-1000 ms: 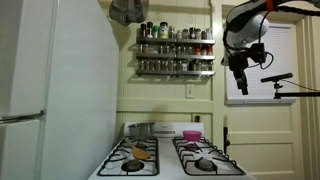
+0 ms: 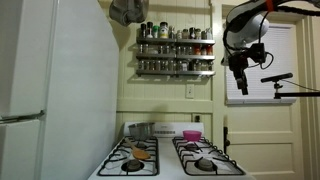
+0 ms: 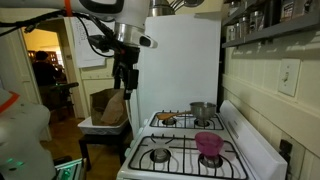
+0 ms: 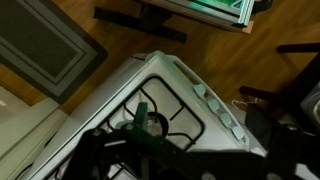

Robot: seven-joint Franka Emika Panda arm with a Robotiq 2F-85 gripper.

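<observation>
My gripper (image 3: 125, 80) hangs high in the air by the front of the white stove (image 3: 139, 155), pointing down. In the first exterior view the gripper (image 2: 241, 82) shows at the upper right, before the door and well above the burners. Its dark fingers (image 4: 264, 128) stand apart at the bottom of the wrist view, and nothing shows between them. A metal pot (image 3: 203, 111) and a pink bowl (image 3: 208, 140) stand at the back of the stove. A wooden spoon (image 2: 140, 154) lies over the left burners.
Spice racks (image 2: 175, 41) hang on the wall behind the stove. A tall white fridge (image 2: 45, 95) stands left of it. A brown paper bag (image 3: 104, 103) in a white bin sits beyond the gripper. Wooden floor (image 4: 215, 62) with black stand legs and a cable on it lies before the stove's knobs.
</observation>
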